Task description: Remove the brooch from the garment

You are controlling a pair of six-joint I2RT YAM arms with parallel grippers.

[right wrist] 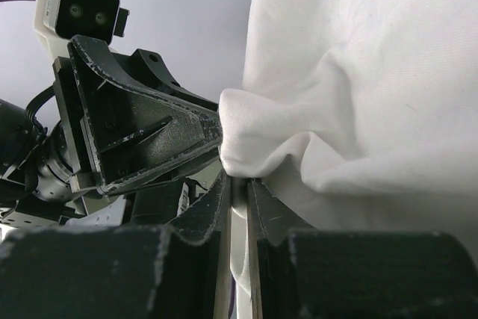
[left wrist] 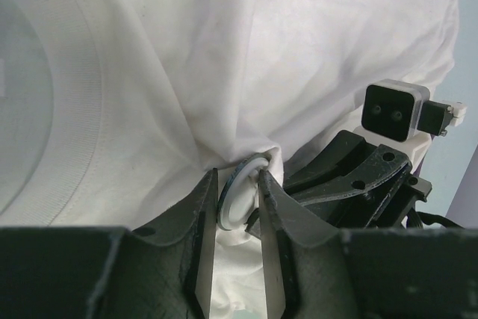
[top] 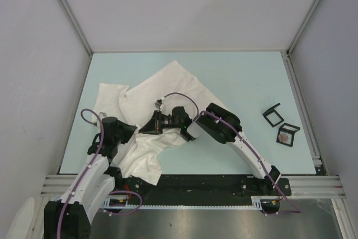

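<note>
The white garment [top: 168, 82] is bunched between my two grippers, which meet at its middle. In the left wrist view, my left gripper's fingertips [left wrist: 237, 181] sit at a curved, pale, dark-edged piece [left wrist: 228, 207] in a fold of fabric; whether this is the brooch I cannot tell. The tips are close together, slightly apart. My right gripper [top: 144, 127] comes in from the right. In the right wrist view its fingertips [right wrist: 239, 184] are close together under a fold of fabric [right wrist: 261, 125], with the left gripper's black body just beside; what lies between them is hidden.
Two small dark open cases [top: 285, 136] lie at the right of the pale table [top: 251, 82]. The back right of the table is otherwise clear. The arms are very near each other.
</note>
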